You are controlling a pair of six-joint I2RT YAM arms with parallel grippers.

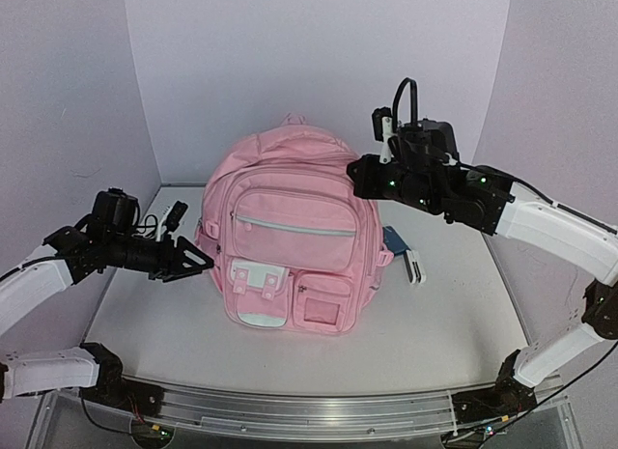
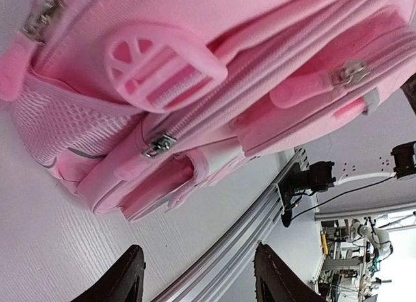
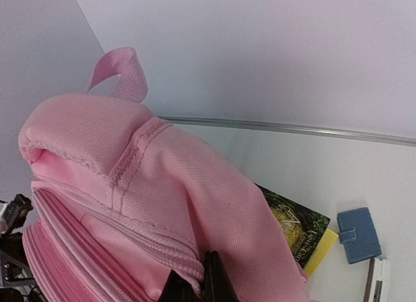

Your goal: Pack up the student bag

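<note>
The pink backpack [image 1: 294,227] stands upright in the middle of the table, its front pockets facing the camera. My left gripper [image 1: 203,263] is low at the bag's left side, fingers spread. In the left wrist view, nothing lies between its fingers; a mesh side pocket [image 2: 71,120] and a buckle [image 2: 162,65] are beyond them. At the bag's upper right, my right gripper is shut on the fabric by the top zipper [image 3: 149,240]. A dark-covered book [image 3: 296,224] with a yellow edge lies behind the bag.
On the table right of the bag lie a blue wallet-like item [image 3: 359,234] and a white and dark case [image 3: 377,279]. Walls close in the back and sides. Bare table [image 1: 444,314] extends at the front right.
</note>
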